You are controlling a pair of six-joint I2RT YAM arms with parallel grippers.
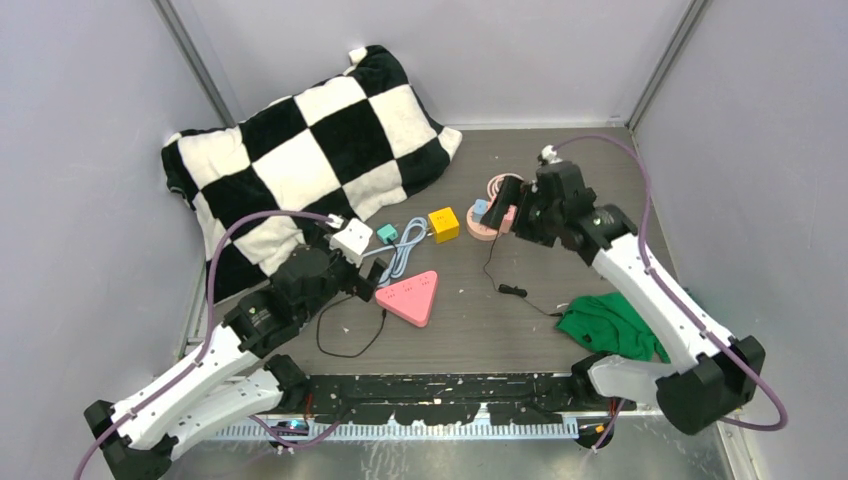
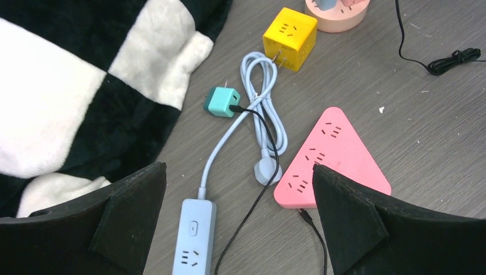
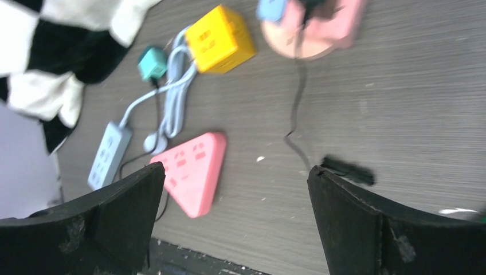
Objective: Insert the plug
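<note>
A pink triangular power strip point(image 1: 406, 296) lies mid-table. A yellow cube plug point(image 1: 443, 224) and a small teal charger point(image 2: 221, 101) with a black cable lie behind it. A light blue strip point(image 2: 193, 235) with a coiled cord lies alongside. At the back right, a round pink base point(image 1: 483, 225) holds blue and pink blocks, with a black plug and cable on the pink one, blurred in the right wrist view. My left gripper hangs open over the strips, empty. My right gripper is open and empty, above and near the pink base.
A checkered cushion point(image 1: 298, 160) fills the back left. A green cloth point(image 1: 610, 322) lies at the front right. A cable with a black tie point(image 1: 512, 291) crosses the right of the table. Bare table lies around the pink strip's right side.
</note>
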